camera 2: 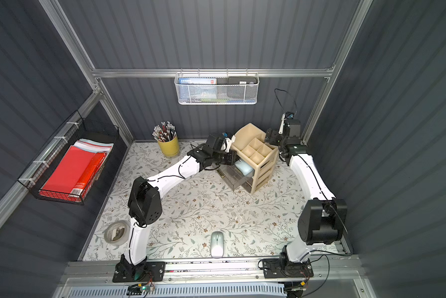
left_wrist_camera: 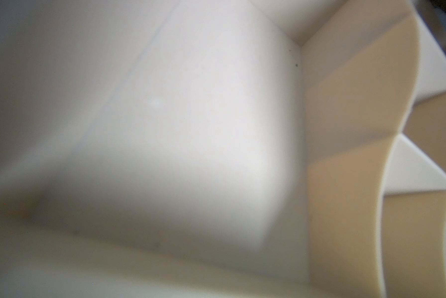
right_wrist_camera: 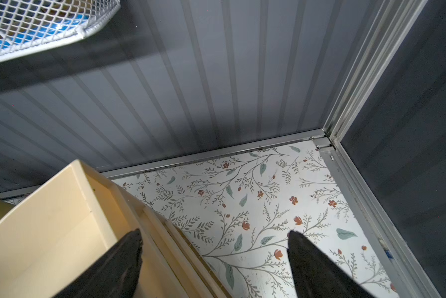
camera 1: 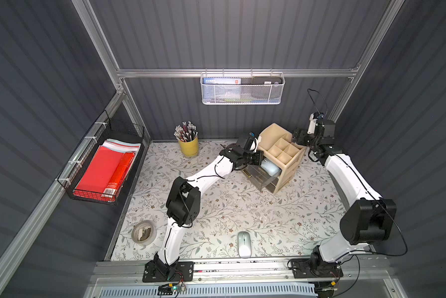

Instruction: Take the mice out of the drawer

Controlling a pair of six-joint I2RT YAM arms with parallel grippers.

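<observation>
A pale blue-white mouse point(camera 1: 269, 167) lies in the pulled-out translucent drawer point(camera 1: 265, 182) on the left side of the beige organizer point(camera 1: 288, 174). My left gripper point(camera 1: 260, 158) is shut at the organizer's left side, above the drawer, with nothing seen between its fingers. Blurred beige walls point(left_wrist_camera: 198, 139) fill the left wrist view, and its fingers do not show there. At the organizer's upper right corner my right gripper stands open, its dark fingers well apart and empty, one over the organizer's side point(right_wrist_camera: 118, 218). A second pale mouse point(camera 1: 244, 244) rests at the table's front edge.
Pens fill a yellow cup point(camera 1: 188, 148) at the back left. A round grey dish point(camera 1: 144, 233) sits front left, beside a wire tray point(camera 1: 108, 171) of red folders. Above the organizer hangs a white mesh basket point(camera 1: 242, 92). The table's middle is clear.
</observation>
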